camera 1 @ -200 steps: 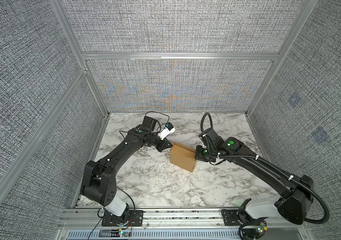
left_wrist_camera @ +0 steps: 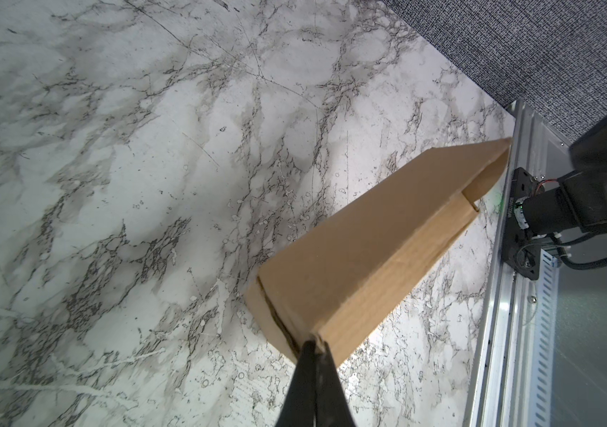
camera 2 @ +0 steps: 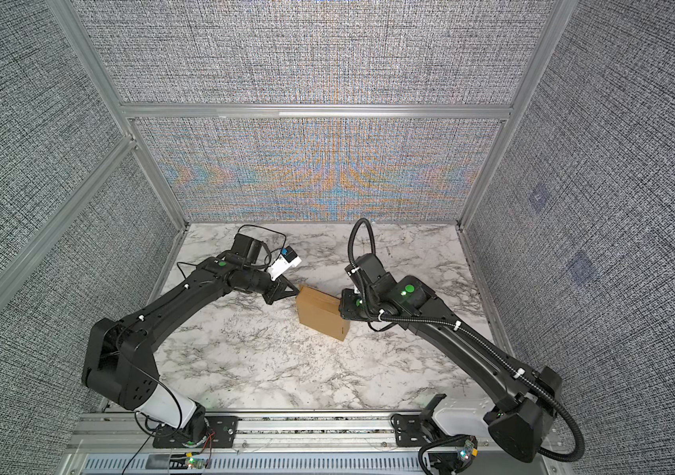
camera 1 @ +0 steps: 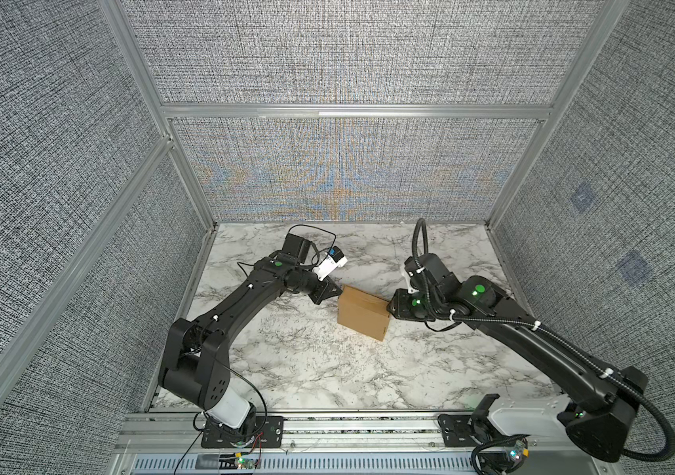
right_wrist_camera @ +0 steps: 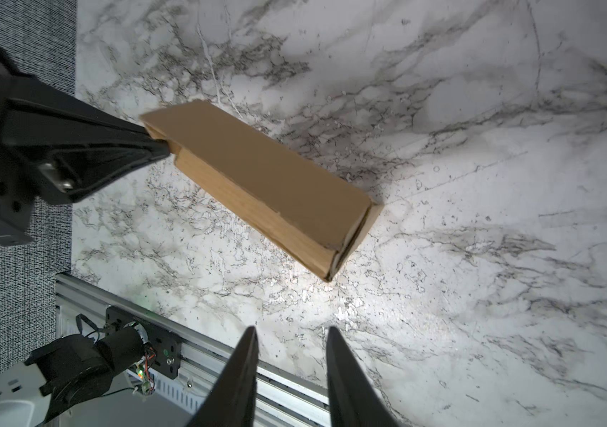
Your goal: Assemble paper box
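Note:
A brown cardboard box stands on the marble table between my two arms, its top panel lying over it with a slight gap along one side. My left gripper is shut, its tips touching the box's left end at the top edge; the left wrist view shows the tips at that corner. My right gripper is open with nothing between its fingers, over the right end of the box; in the top left view its fingertips are hidden behind its housing.
The marble surface is clear around the box. Fabric walls with aluminium frames enclose the table, and a metal rail runs along the front edge where both arms are mounted.
My right arm has shifted right and its wrist has risen. The box's top edge looks pressed flatter than a second ago, and my left gripper has moved slightly down.

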